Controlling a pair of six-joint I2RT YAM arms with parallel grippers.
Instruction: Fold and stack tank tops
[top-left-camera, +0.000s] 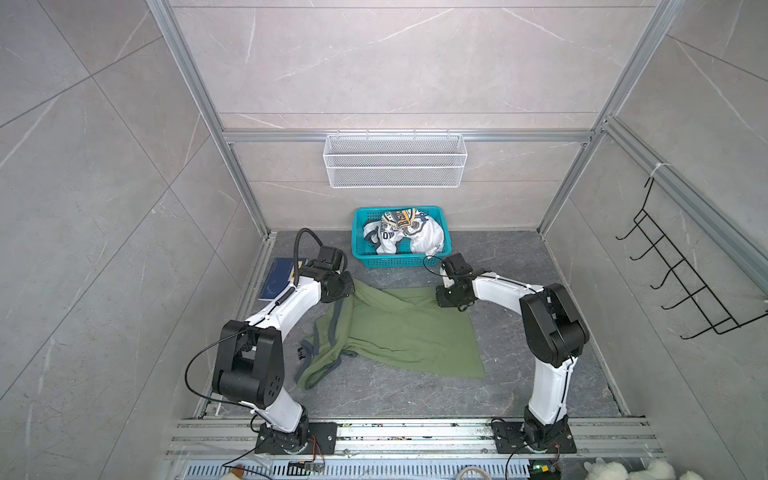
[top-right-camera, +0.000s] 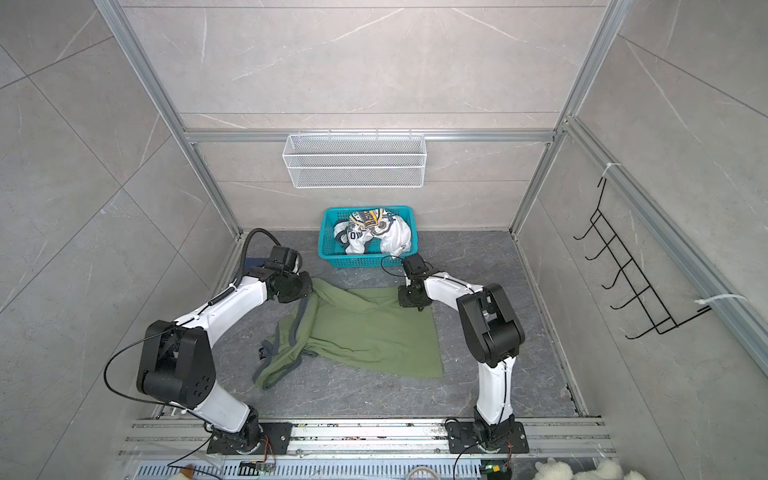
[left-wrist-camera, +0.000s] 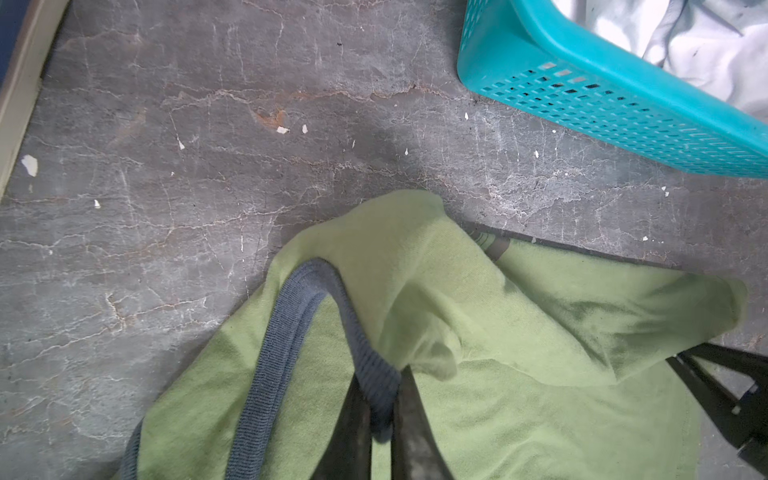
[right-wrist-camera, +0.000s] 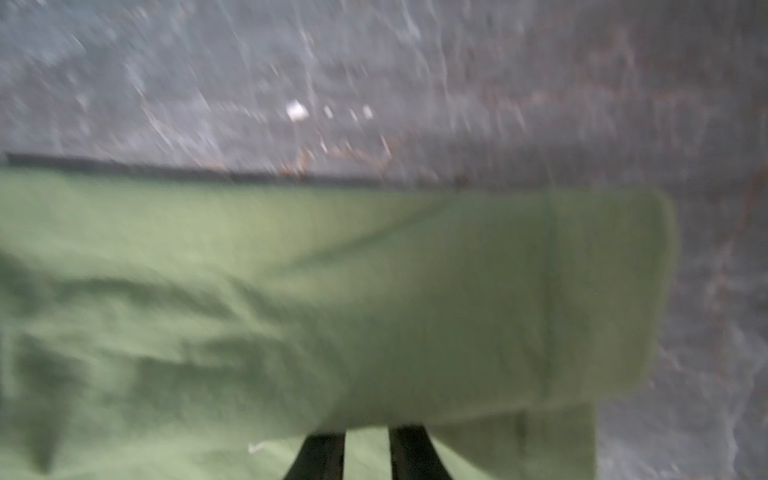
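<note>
A green tank top (top-left-camera: 416, 336) with dark grey-blue trim lies across the table, its far edge folded over toward the front. On its left, the trimmed strap end (top-left-camera: 318, 369) is bunched and wrinkled. My left gripper is shut on the dark trim (left-wrist-camera: 370, 364) of the tank top. Over on the right, my right gripper is part open at the front edge of the folded flap (right-wrist-camera: 472, 320), with green cloth visible between its fingers. The right wrist view is blurred, and nothing shows as clamped there.
Behind the tank top stands a teal basket (top-left-camera: 401, 260) holding white printed garments (top-left-camera: 406, 229). A dark blue book-like item (top-left-camera: 277, 278) lies at the left wall, partly behind my left arm. Bare table shows at the right and along the front.
</note>
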